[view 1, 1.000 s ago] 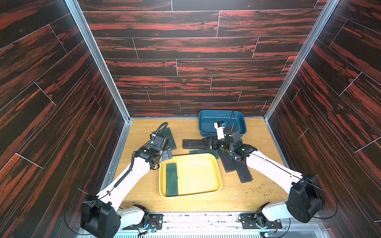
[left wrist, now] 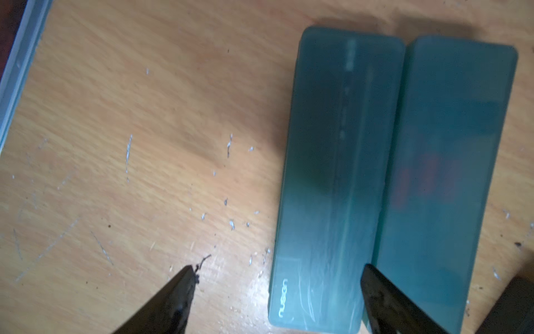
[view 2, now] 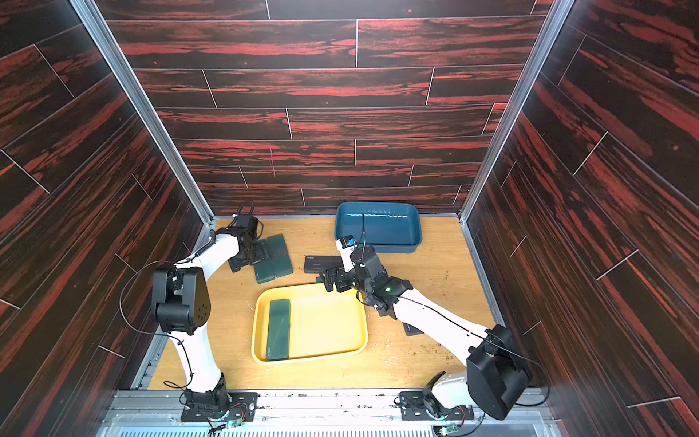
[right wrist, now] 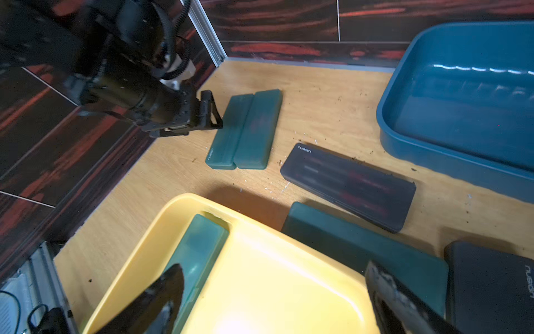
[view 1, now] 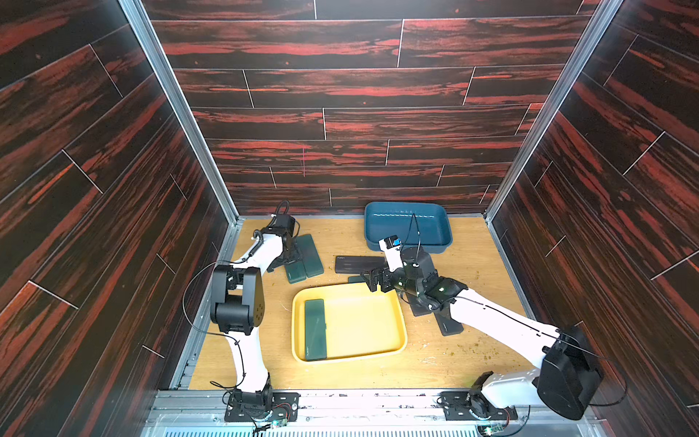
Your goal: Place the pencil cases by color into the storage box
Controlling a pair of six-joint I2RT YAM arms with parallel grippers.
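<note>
Two dark green pencil cases, a left one and a right one, lie side by side on the table at back left. My left gripper is open above the near end of the left case, one finger over bare table and the other over the seam. Inside the yellow box, one green case lies along the left wall. Over this box, in the right wrist view, my right gripper stands open and empty. Another green case lies behind the box rim, beside a black case.
A blue box stands at the back, its visible interior empty. More black cases lie right of the yellow box, partly beneath my right arm. Bare table lies between the paired green cases and the blue box.
My left gripper has moved back and left from the yellow box's corner to the paired green cases. The right gripper has shifted a little left and forward, towards the yellow box.
</note>
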